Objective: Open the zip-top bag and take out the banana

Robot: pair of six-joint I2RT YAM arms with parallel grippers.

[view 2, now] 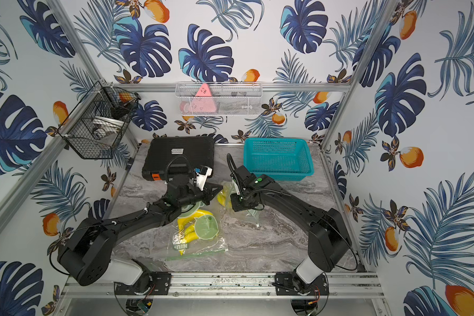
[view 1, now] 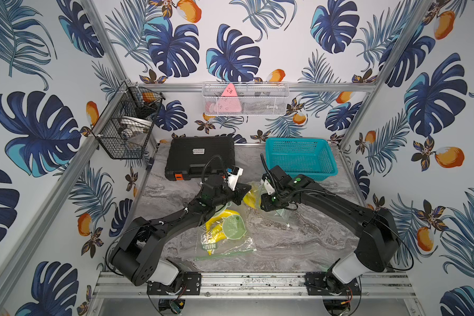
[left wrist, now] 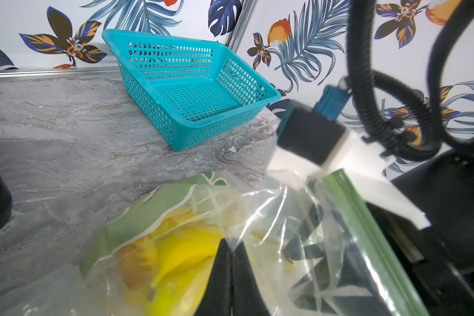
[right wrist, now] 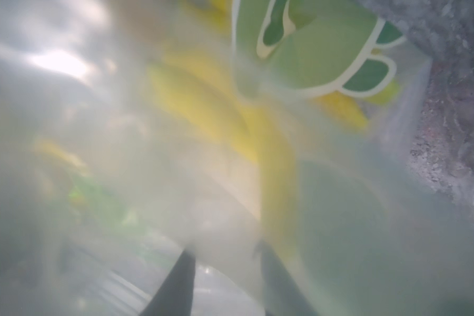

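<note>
A clear zip top bag [left wrist: 279, 210] printed with green leaves holds a yellow banana [left wrist: 184, 252] and stands lifted between my two arms. My left gripper is shut, with the bag's thin film pinched at its fingertips. The green zip edge [left wrist: 374, 242] rises on the right in the left wrist view. From the right, my right gripper reaches the bag, its fingers apart. Hazy film and the blurred banana [right wrist: 205, 105] fill most of the right wrist view. Whether those fingers are inside the bag or behind its film, I cannot tell.
A second printed bag [view 1: 246, 243] with bananas inside lies flat below my left arm. A teal basket [view 1: 326, 168] stands at the back right, and a black case [view 1: 200, 150] at the back left. The front right of the table is clear.
</note>
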